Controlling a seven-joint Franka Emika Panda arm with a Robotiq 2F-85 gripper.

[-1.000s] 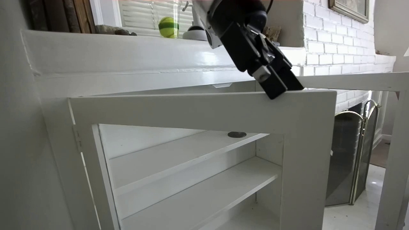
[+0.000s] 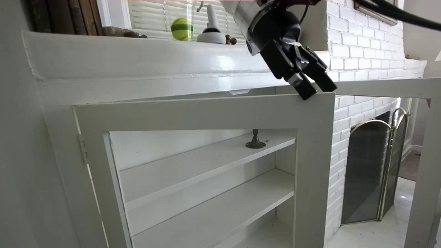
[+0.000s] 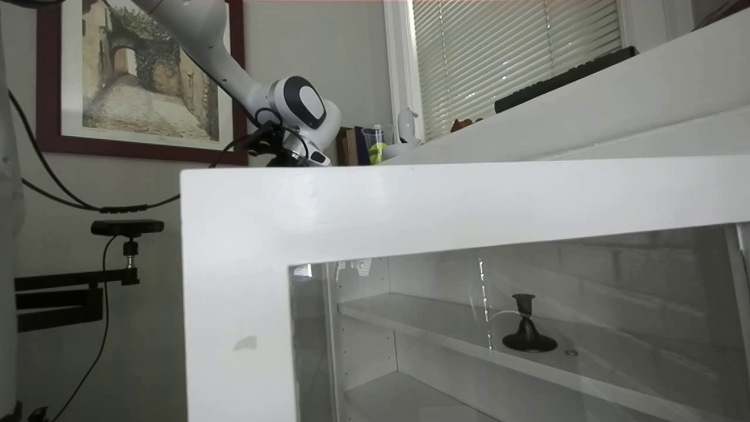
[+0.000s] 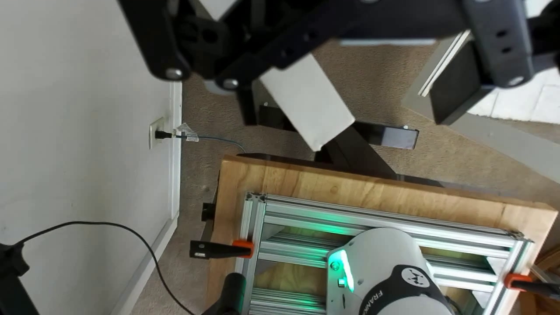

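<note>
In exterior view 1 the white cabinet door point(image 2: 198, 115) stands ajar, its hinge side at the left and its free corner at the right. My gripper point(image 2: 318, 91) is at the top of that free corner, pointing down to the right. The near finger point(image 2: 304, 89) overlaps the door's top edge. Whether the far finger touches the door, I cannot tell. In the wrist view the fingers are wide apart, with a white strip, apparently the door's top point(image 4: 309, 102), showing between them. Exterior view 2 hides the fingertips behind a white frame point(image 3: 450, 204).
Behind the door, a dark candlestick point(image 2: 255, 142) stands on a shelf. Above runs the white mantel point(image 2: 144, 62), bearing a yellow-green ball point(image 2: 180, 29). A second white frame point(image 2: 423, 165) stands at the right, with a fireplace screen point(image 2: 366, 169) beyond it.
The door's free edge has swung back toward the cabinet, leaving a narrower opening. My gripper has shifted right and slightly up, and its fingers look farther apart.
</note>
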